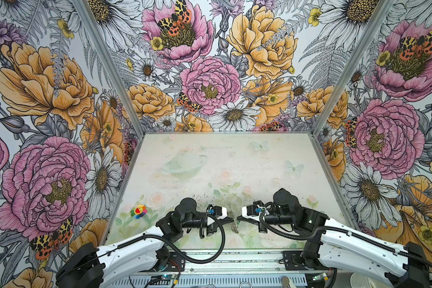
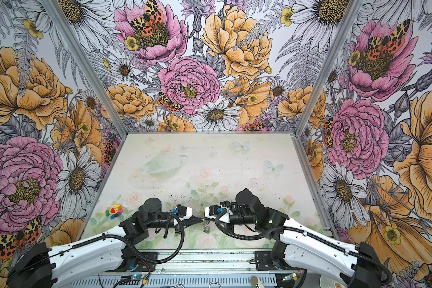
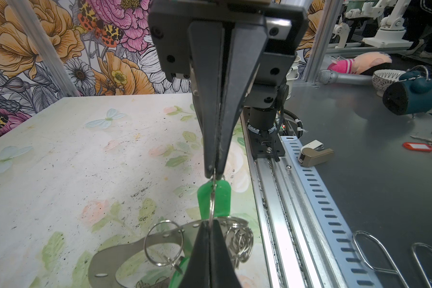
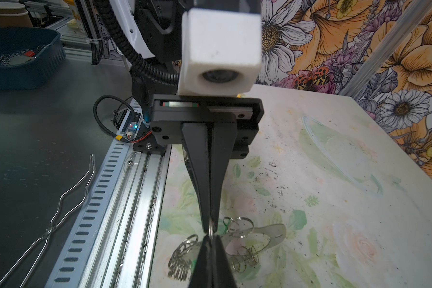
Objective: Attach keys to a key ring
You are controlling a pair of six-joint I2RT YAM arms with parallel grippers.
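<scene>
A thin metal ring point(image 3: 212, 199), seen edge-on in the left wrist view, spans the short gap between the two grippers. My left gripper point(image 1: 230, 219) is shut on its near side, and my right gripper point(image 1: 240, 218) is shut on it from the opposite side, tips nearly meeting. Green-headed keys point(image 3: 220, 197) show behind and beneath the fingertips. A flat silver metal piece with holes point(image 3: 105, 256) hangs or lies there, with a loose round ring point(image 3: 151, 242) and a bunch of small rings point(image 3: 239, 240) beside it. How these pieces link is partly hidden by the fingers.
A colourful flower-shaped toy point(image 1: 139, 211) lies at the table's left. The back and right of the floral table point(image 1: 273, 148) are free. A metal rail point(image 3: 292, 230) runs along the front edge, with a stapler point(image 3: 314, 154) beyond it.
</scene>
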